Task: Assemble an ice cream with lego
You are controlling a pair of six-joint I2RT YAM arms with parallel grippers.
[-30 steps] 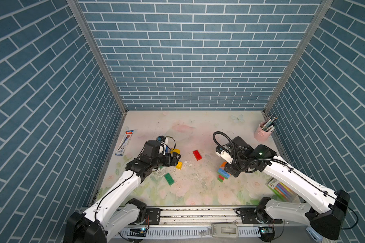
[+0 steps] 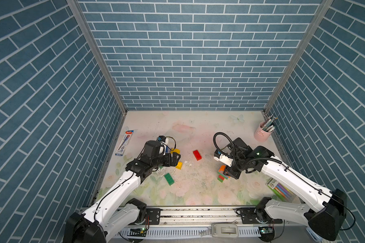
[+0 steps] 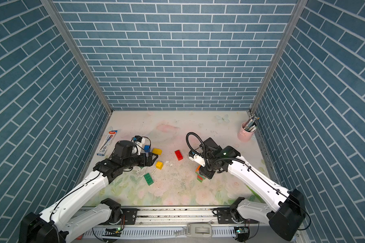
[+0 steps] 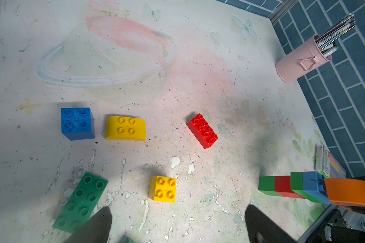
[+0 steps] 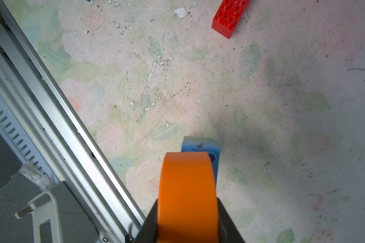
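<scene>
My right gripper is shut on an orange curved brick point(image 5: 186, 194). That brick is over the blue brick point(image 4: 316, 186) crowning a stack with a green brick point(image 4: 296, 185), a red brick point(image 4: 286, 185) and a bottom green brick point(image 4: 267, 185). In the right wrist view it hides most of the blue brick, and I cannot tell whether its underside touches the studs. My left gripper hangs open above the table's left side, nothing between its fingers; ahead of it lies a small yellow brick point(image 4: 163, 188).
Loose around the left and middle are a long green brick point(image 4: 81, 202), a blue brick point(image 4: 75, 123), a curved yellow brick point(image 4: 125, 128) and a red brick point(image 4: 202, 130). A pink pen cup point(image 2: 262, 132) stands back right. The table's far middle is clear.
The right gripper has shifted slightly over the stack with the orange brick, which now covers the blue brick that showed earlier in the top left view. The left arm stays still.
</scene>
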